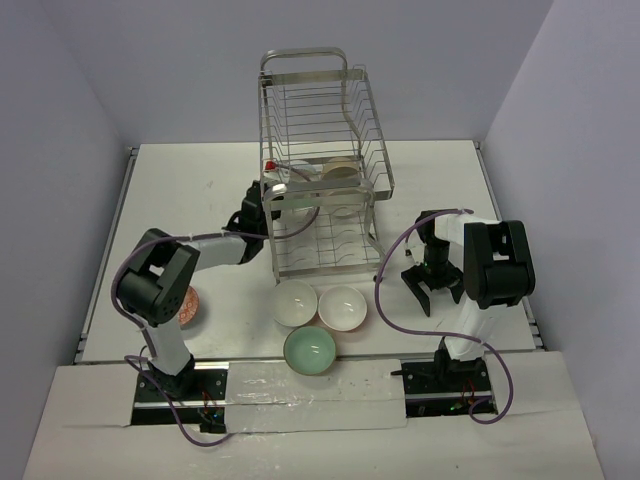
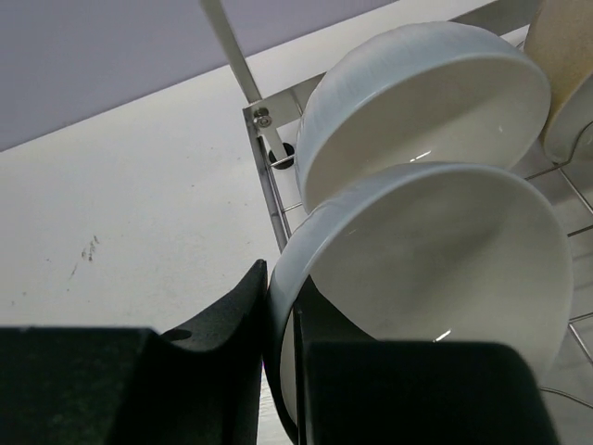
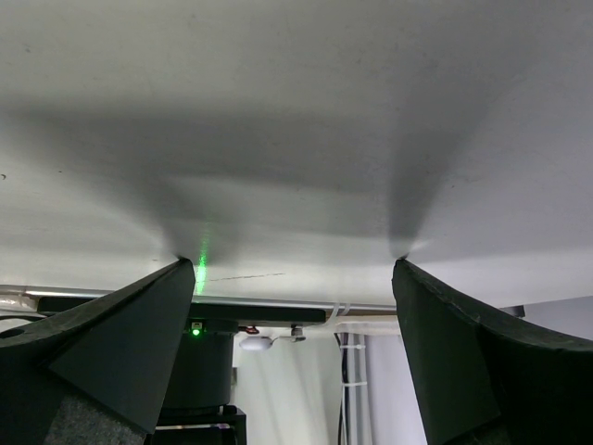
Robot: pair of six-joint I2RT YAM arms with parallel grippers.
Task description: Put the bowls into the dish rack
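Inside the lower tier of the metal dish rack (image 1: 325,267), my left gripper is shut on the rim of a white bowl (image 2: 435,250), which stands on edge in front of another white bowl (image 2: 417,120). A beige item (image 2: 561,65) sits beside them. Two white bowls (image 1: 295,300) and a green bowl (image 1: 309,350) rest on the table before the rack. My right gripper is open low over bare table at the right, nothing between its fingers.
An orange-red dish (image 1: 189,305) lies at the left, partly under the left arm. The rack's upper tier overhangs the left gripper. Table at back left and back right is clear.
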